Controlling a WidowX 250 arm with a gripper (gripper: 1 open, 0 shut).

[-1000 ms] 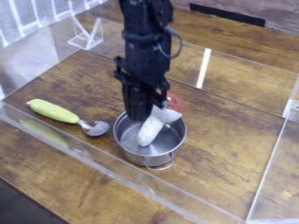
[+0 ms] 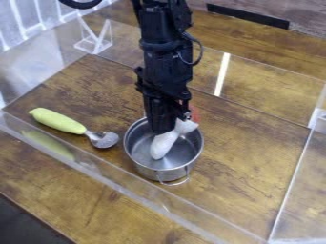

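My black gripper [image 2: 170, 119] hangs down over a steel pot [image 2: 174, 164], its tips at the pot's upper part beside a white-stemmed object, a toy mushroom [image 2: 165, 143], which leans inside the pot. The mushroom's red cap is mostly hidden behind the gripper. The fingers look shut; whether anything thin is between them is hidden.
A metal spoon with a thick, pale yellow-green handle lies left of the pot. Clear panels edge the wooden table [image 2: 242, 162]. The table right of the pot is clear.
Since 1 s ago my gripper has moved slightly down and right, over the mushroom's red cap. The pot has stayed put.
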